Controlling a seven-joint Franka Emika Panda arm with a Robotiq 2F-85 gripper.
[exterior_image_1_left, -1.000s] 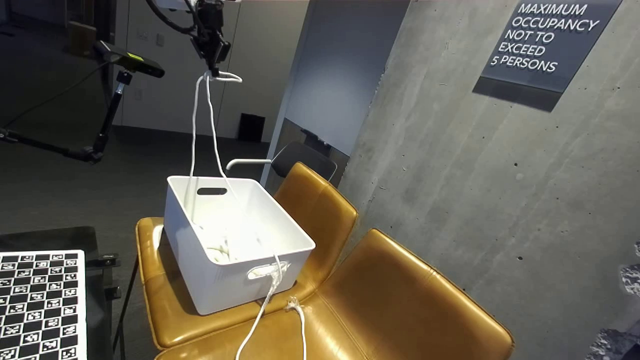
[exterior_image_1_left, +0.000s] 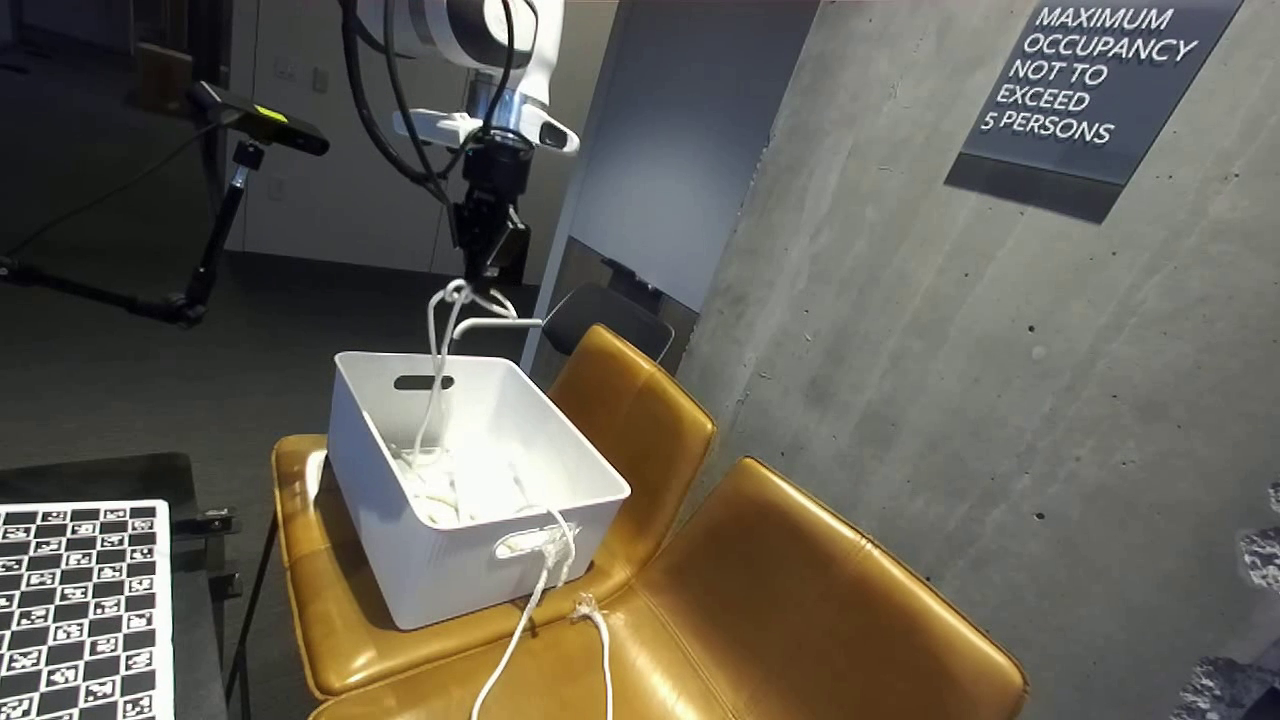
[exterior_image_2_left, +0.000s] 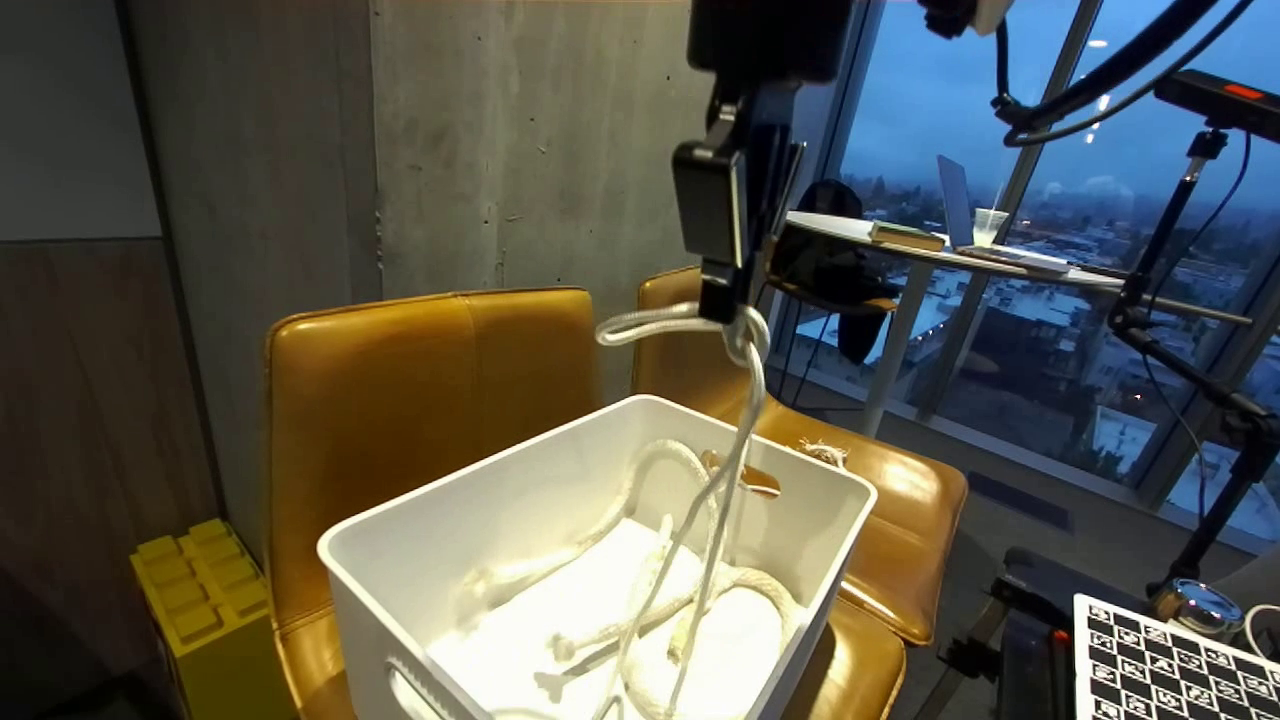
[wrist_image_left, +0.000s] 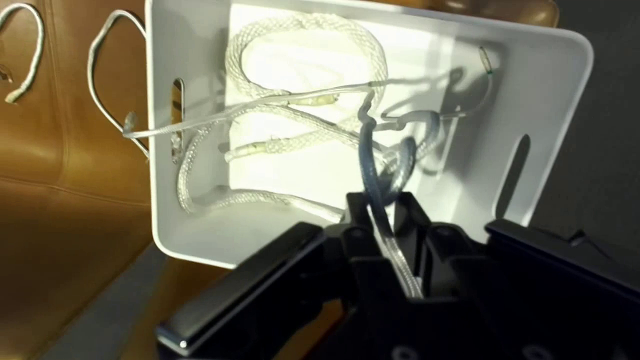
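Observation:
A white rope (exterior_image_2_left: 744, 414) hangs from the height of my gripper (exterior_image_2_left: 720, 314) down into the white bin (exterior_image_1_left: 474, 552), with a loop sticking out sideways at the fingertips. In the wrist view my gripper stands part open, its fingers (wrist_image_left: 358, 210) apart. Rope (wrist_image_left: 367, 159) runs through the gap between them, with a narrow space showing beside it; whether it touches both fingers is unclear. Thick pale rope pieces (wrist_image_left: 312, 24) lie coiled on the bin floor. A thinner cord (wrist_image_left: 186, 124) crosses the bin and goes over its rim.
The bin sits on a tan leather chair (exterior_image_1_left: 306, 576). Rope ends (exterior_image_1_left: 600, 618) lie on the neighbouring tan chair (exterior_image_1_left: 816, 576). A camera on a stand (exterior_image_1_left: 282, 126) and a checkered board (exterior_image_1_left: 90, 612) stand to one side; a concrete wall (exterior_image_1_left: 1020, 396) is behind.
My gripper has come down and slightly right in exterior view 1, much closer to the bin. The hanging rope has sunk with it, more of it now slack in the bin.

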